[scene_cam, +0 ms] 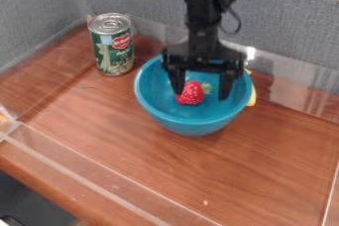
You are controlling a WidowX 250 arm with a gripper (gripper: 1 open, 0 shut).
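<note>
A turquoise bowl (185,121) sits on the wooden table, holding a red strawberry (191,94) with a pale green top. My black gripper (201,87) reaches down into the bowl from above, open, its two fingers on either side of the strawberry's area, the right one near the bowl's back right wall. Whether either finger touches the strawberry is unclear.
A green can (113,52) stands at the back left of the table (119,151). A small yellow object (252,96) is partly hidden behind the bowl's right side. Grey padded walls border the back and left. The front is clear.
</note>
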